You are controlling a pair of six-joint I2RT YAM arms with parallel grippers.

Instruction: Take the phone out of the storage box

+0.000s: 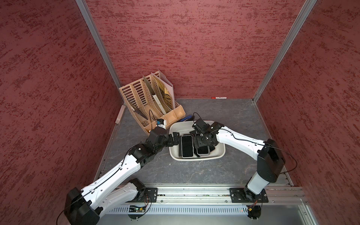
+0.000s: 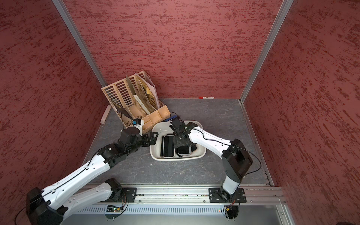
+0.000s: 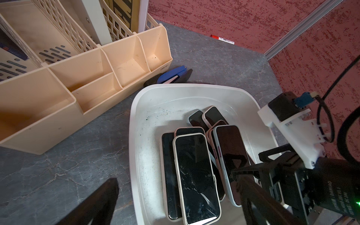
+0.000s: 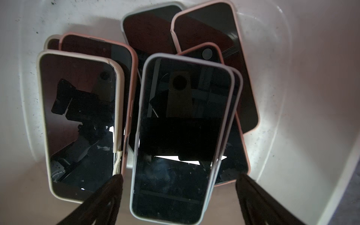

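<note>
A white storage box [image 3: 150, 157] holds several phones with dark screens, lying in overlapping stacks: a cream-cased phone [image 3: 196, 176] on one stack and a pale blue-cased phone [image 4: 180, 142] on the other. My right gripper is open over the box, its fingers either side of the lower end of the pale blue-cased phone in the right wrist view, nothing clearly held. My left gripper is open at the box's left side, over the cream-cased phone in its wrist view, with nothing held.
A beige file organizer [image 1: 174, 116] with folders stands behind and left of the box. A blue stapler-like object [image 3: 168, 75] lies between them. A red-white marker [image 1: 218, 97] lies by the back wall. The table is clear at front and right.
</note>
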